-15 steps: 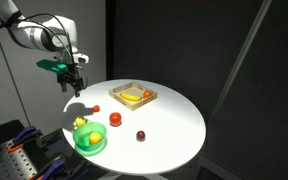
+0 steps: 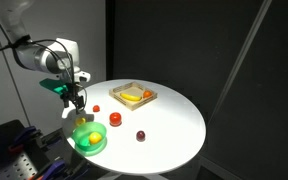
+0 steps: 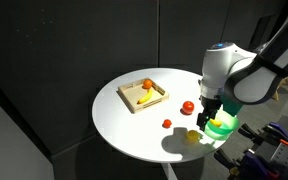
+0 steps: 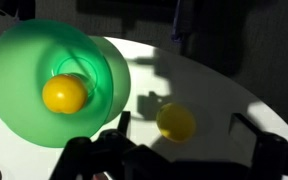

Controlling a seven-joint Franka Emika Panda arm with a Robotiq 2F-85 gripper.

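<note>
A yellow round fruit (image 2: 81, 121) lies on the white table near its left edge, just beside the green bowl (image 2: 90, 143). Inside that bowl sits an orange-yellow fruit (image 4: 64, 95). Above the loose yellow fruit (image 4: 176, 123), my gripper points down, its fingers (image 4: 123, 124) wide apart on either side of the fruit in the wrist view. From outside, the gripper (image 2: 79, 104) still hangs a little over the fruit, and nothing is held.
A red tomato (image 2: 115, 118), a smaller red item (image 2: 96, 109) and a dark round item (image 2: 141, 135) rest on the table. Farther back is a wooden tray (image 3: 132, 104) with a banana (image 3: 146, 96) and an orange fruit (image 3: 148, 84). The table's right part is bare.
The arm has come down and slightly to the right, bringing my gripper from higher up to just over the loose yellow fruit. The objects on the table have stayed put.
</note>
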